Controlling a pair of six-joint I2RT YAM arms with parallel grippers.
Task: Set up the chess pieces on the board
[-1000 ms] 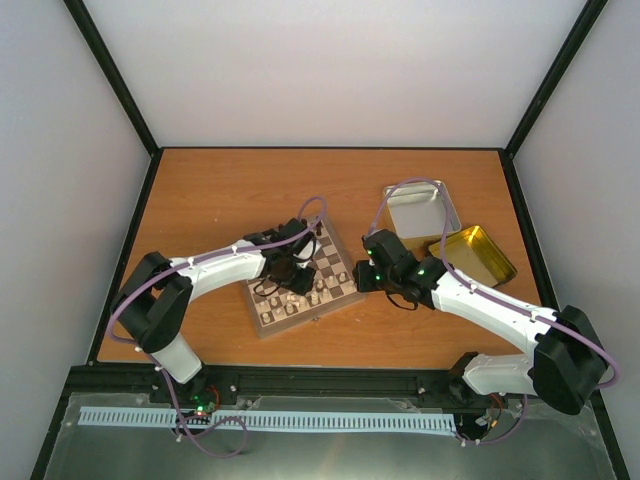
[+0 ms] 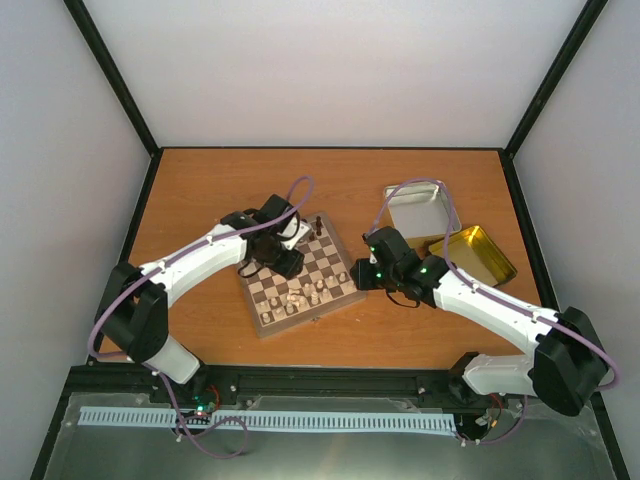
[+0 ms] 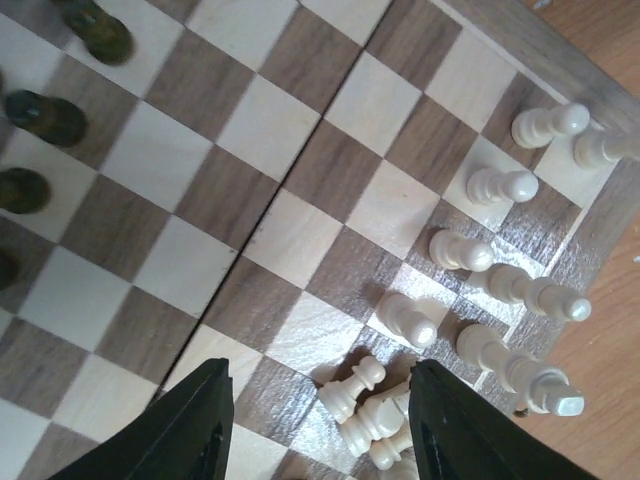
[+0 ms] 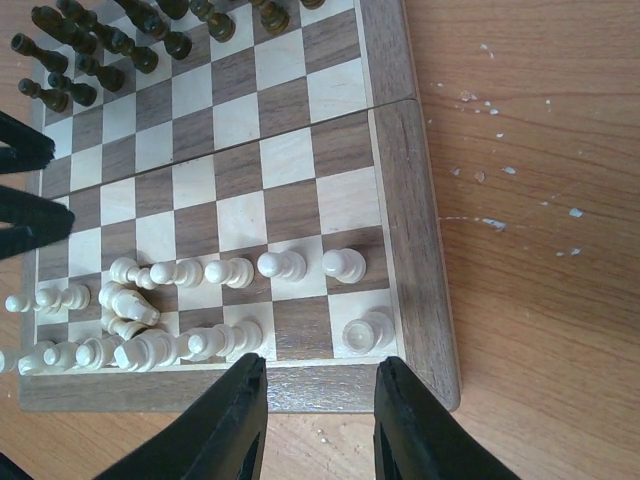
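Note:
The chessboard (image 4: 408,200) has dark pieces (image 4: 219,25) along its far side and white pieces (image 4: 284,264) on the near side. Several white pieces, including a pawn (image 3: 341,393), lie toppled in a small cluster. My left gripper hangs over the board just beside that cluster, open, with nothing visible held. Its black fingers also reach into the right wrist view's left edge. My right gripper is open at the board's edge, near the white back row, empty between its fingers.
A silver tray (image 2: 417,210) and a gold tray (image 2: 480,255) sit right of the board, partly behind the right arm. The wooden table (image 2: 200,175) is clear at the back left.
The left arm has risen and drawn back toward the upper left over the board. The right arm looks unchanged.

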